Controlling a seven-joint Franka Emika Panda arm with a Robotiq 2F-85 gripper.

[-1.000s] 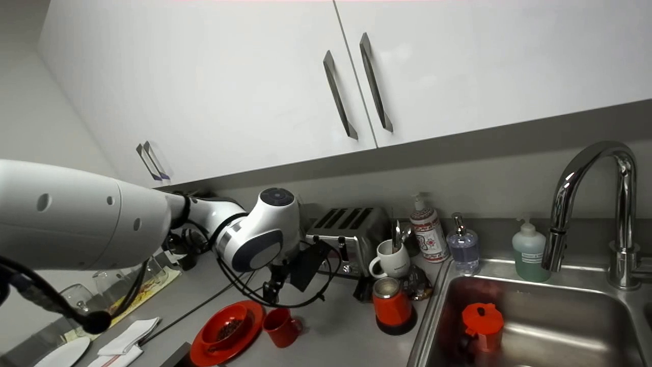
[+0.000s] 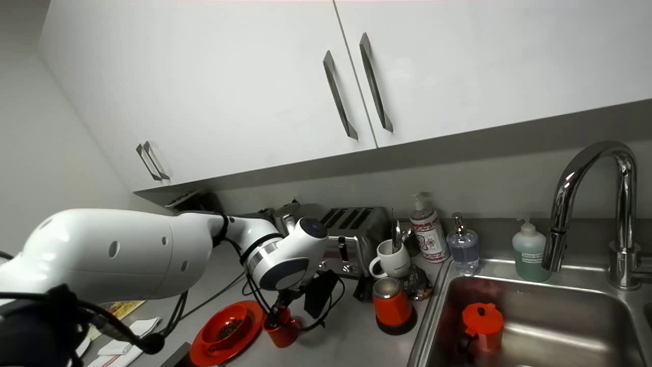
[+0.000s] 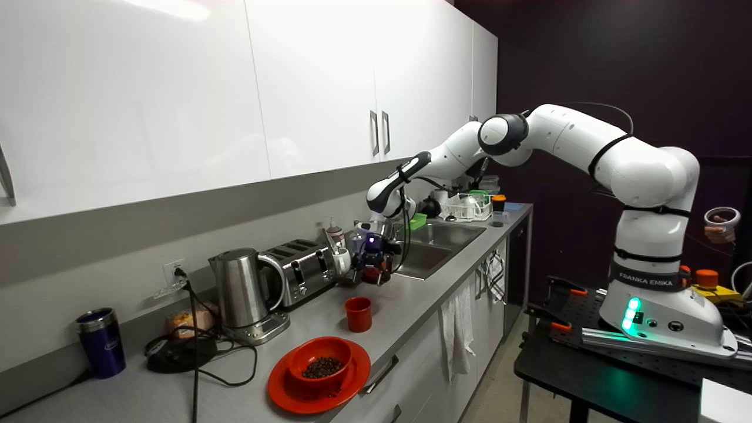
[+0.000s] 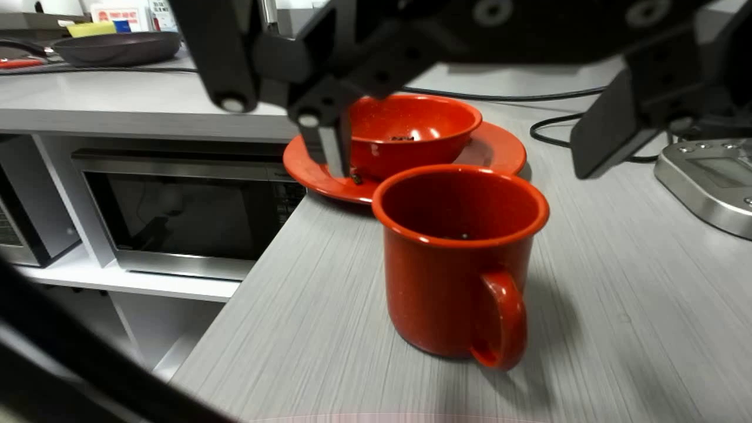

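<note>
On the counter a red mug point(image 4: 451, 296) stands upright, its handle toward the wrist camera; the inside looks empty apart from a tiny speck. My gripper is open, its fingers spread wide on either side above the mug's rim in the wrist view, with nothing held. Behind the mug, a red bowl point(image 4: 416, 151) holding dark beans rests on a red plate point(image 4: 504, 151). From the second exterior view, the mug point(image 3: 358, 314) is just in front of the gripper point(image 3: 377, 271), while the plate point(image 3: 282, 389) lies closer to the camera.
A toaster point(image 2: 357, 235), a white mug of utensils point(image 2: 391, 260) and a red-and-black moka pot base point(image 2: 392, 309) stand nearby. The sink point(image 2: 562, 318) holds a red pot point(image 2: 483, 327). A kettle point(image 3: 239, 289) and cables are along the wall. Counter front edge is close to the mug.
In exterior view 1 the arm and gripper have shifted right and lower, so that the gripper now overlaps the red mug. The mug, bowl and plate have stayed in place.
</note>
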